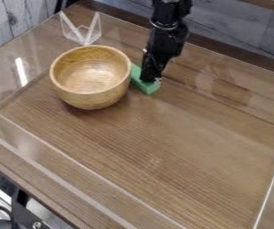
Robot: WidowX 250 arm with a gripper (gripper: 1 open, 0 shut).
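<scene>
A tan bowl (89,82) sits on the wooden table, left of centre toward the back. Just right of it, close against its rim, lies a green block (147,85). My black gripper (144,69) comes down from the back onto the block's far part; its fingertips are small and dark, and whether anything is between them cannot be made out.
A clear acrylic stand sits at the back left. The front and right of the wooden table (175,161) are clear. Walls edge the back.
</scene>
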